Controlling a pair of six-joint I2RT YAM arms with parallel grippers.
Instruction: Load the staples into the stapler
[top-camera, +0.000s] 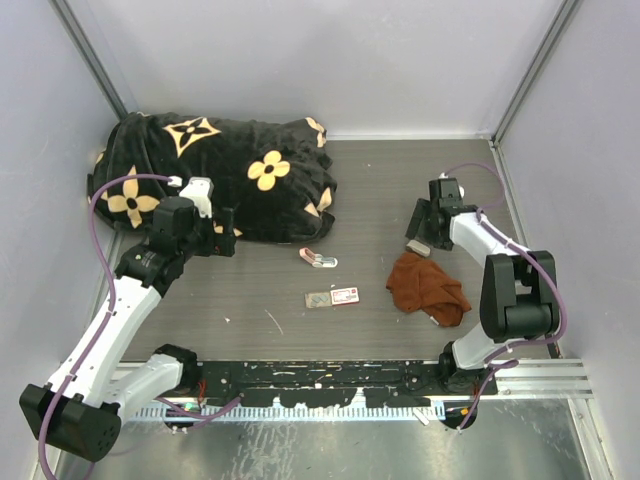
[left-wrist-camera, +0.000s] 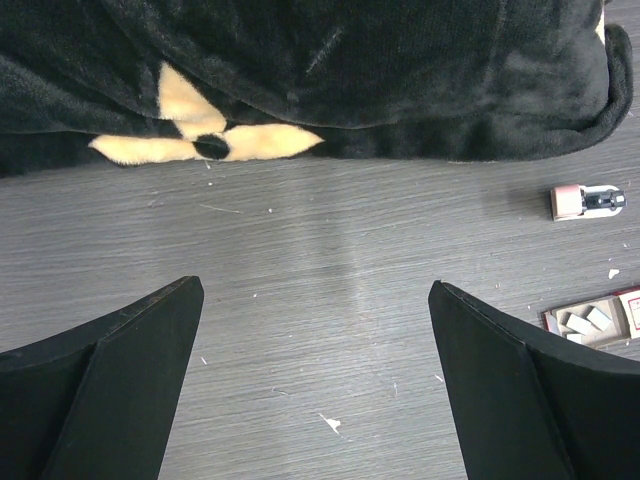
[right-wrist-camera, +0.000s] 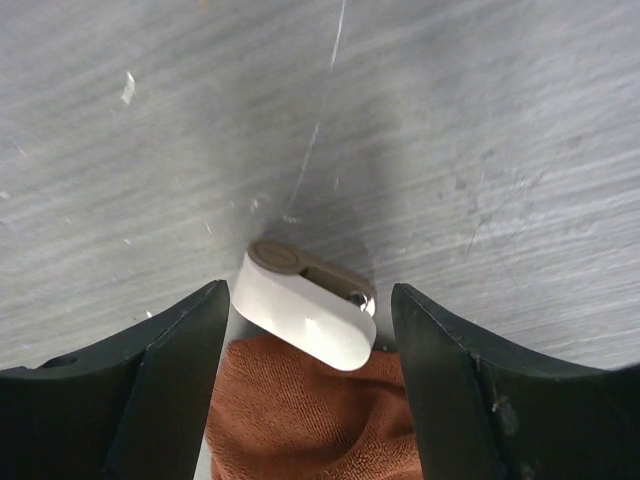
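A small cream block with a brown rounded top and a slot lies at the edge of the brown cloth; I cannot tell exactly what it is. My right gripper is over it, its fingers apart on either side with no clear grip showing. In the top view, a small pink-and-white stapler-like device lies mid-table. Below it sits an open box of staples, whose small pale pieces also show at the right of the left wrist view. My left gripper is open and empty above bare table.
A dark plush cushion with yellow flowers fills the back left. The brown cloth lies crumpled at the right. Bare table stretches between the left arm and the staple box.
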